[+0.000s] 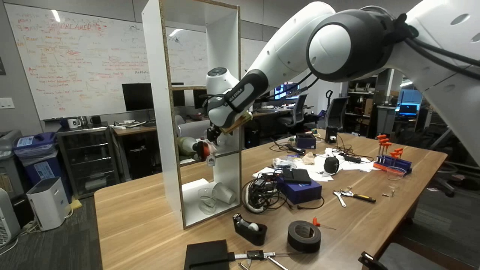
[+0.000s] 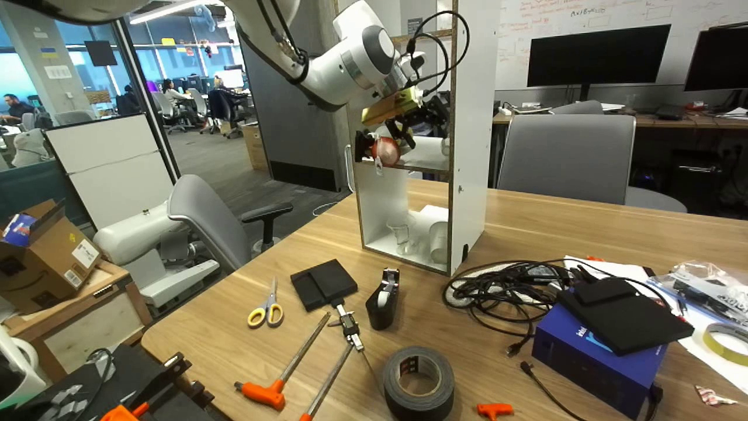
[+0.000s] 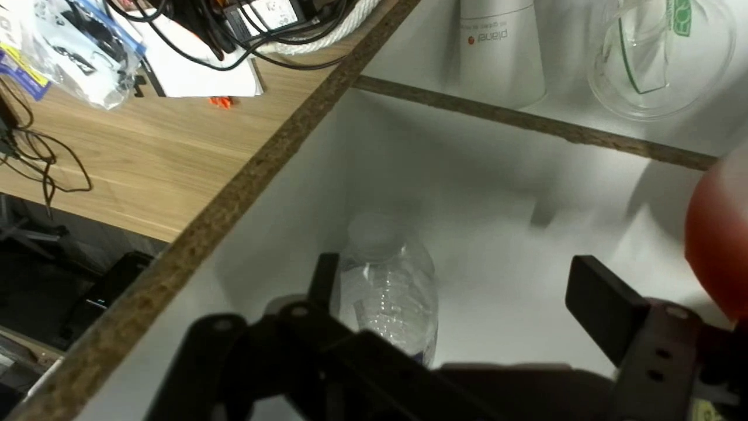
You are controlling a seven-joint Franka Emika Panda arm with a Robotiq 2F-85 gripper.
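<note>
My gripper is open inside the shelf's middle compartment, its fingers wide apart in the wrist view. A clear plastic bottle point(image 3: 392, 294) with a pale cap lies low between them, much closer to the left finger; part of it is hidden behind the gripper. Nothing is held. At the right edge of the wrist view, a red rounded thing point(image 3: 719, 238) sits beside the right finger. In exterior view 1 a green bottle point(image 1: 185, 146) lies on the same shelf level, near the red thing and a hanging white tag point(image 1: 211, 160).
The shelf's side wall point(image 1: 167, 135) and its front edges stand close around the gripper. Below are a white cup point(image 1: 223, 192) and a clear cup point(image 1: 206, 201). Tangled cables point(image 2: 508, 291), a tape dispenser point(image 2: 384, 299) and a black tape roll point(image 2: 418, 382) lie on the table.
</note>
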